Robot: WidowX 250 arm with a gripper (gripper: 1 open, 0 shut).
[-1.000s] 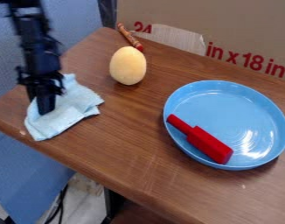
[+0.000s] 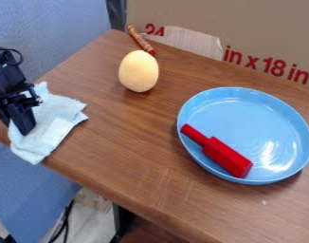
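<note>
My black gripper (image 2: pixel 23 121) is at the left edge of the view, pointing down onto a white cloth (image 2: pixel 51 127) at the left edge of the wooden table (image 2: pixel 170 190). Its fingertips press into or grip the cloth; whether they are closed is unclear. Part of the cloth hangs past the table's edge.
A blue plate (image 2: pixel 263 121) with a red bottle-like object (image 2: pixel 223 155) lies at the right. An egg-shaped object (image 2: pixel 138 70) and a brown stick-like item (image 2: pixel 139 38) are toward the back, before a cardboard box (image 2: pixel 233 28). The table's middle is clear.
The gripper and the white cloth have moved left toward the table's edge, the cloth sliding along with the fingertips.
</note>
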